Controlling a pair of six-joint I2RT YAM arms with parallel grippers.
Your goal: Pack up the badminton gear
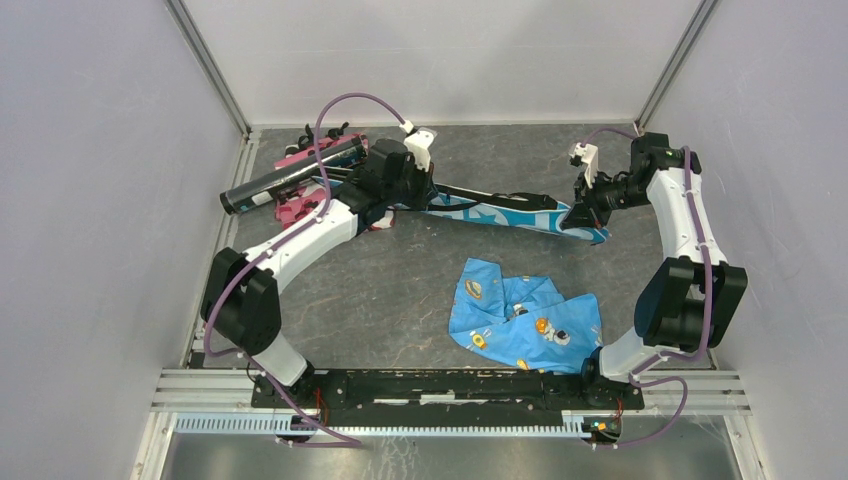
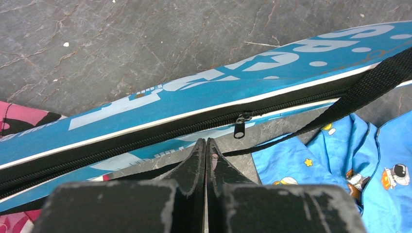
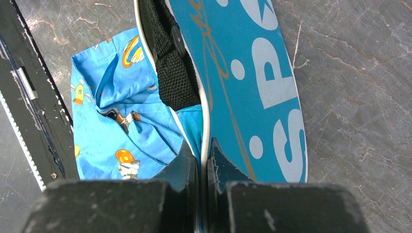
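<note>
A long blue racket bag (image 1: pixel 505 215) with white lettering lies across the floor. My right gripper is shut on its white-piped opening edge at the right end, where black strap webbing (image 3: pixel 177 80) shows. My left gripper is shut with nothing visible between its fingers, just below the zip pull (image 2: pixel 240 127) and close to the long black strap (image 2: pixel 340 109). A black shuttlecock tube (image 1: pixel 250 192) lies at the upper left on pink gear (image 1: pixel 298 208) with black straps.
A crumpled blue cloth with cartoon prints (image 1: pixel 525 330) lies at the front centre-right. The floor (image 1: pixel 350 300) is clear at front left and behind the bag. Walls bound the area at back and sides.
</note>
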